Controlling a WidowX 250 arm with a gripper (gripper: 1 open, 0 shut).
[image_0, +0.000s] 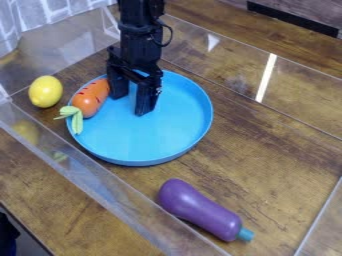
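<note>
A black robot gripper (134, 86) reaches down from the top over the back-left part of a blue plate (147, 135), its fingers spread open. An orange carrot toy (90, 98) with pale green leaves lies on the plate's left side, just left of the fingers. Whether the fingers touch the carrot is hard to tell, and what is between them is unclear.
A yellow lemon (46, 91) sits left of the plate. A purple eggplant (198, 208) lies at the front right. Transparent walls edge the wooden table (261, 140), whose right side is clear.
</note>
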